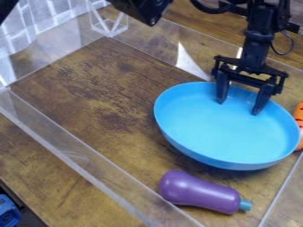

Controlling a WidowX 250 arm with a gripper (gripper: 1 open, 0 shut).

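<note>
A black robot gripper [247, 82] reaches down from the top right into the far part of a wide blue bowl [225, 133]; its fingertips are low by the bowl's far inside. It is open, with nothing between its fingers. A purple eggplant toy [201, 190] lies on the wooden surface in front of the bowl.
An orange object [297, 119] is partly hidden at the bowl's right. A small white patch of glare shows on the clear plastic wall behind the bowl. Clear plastic walls edge the work surface [83, 97], whose left middle is bare. A blue object [6, 215] sits at bottom left.
</note>
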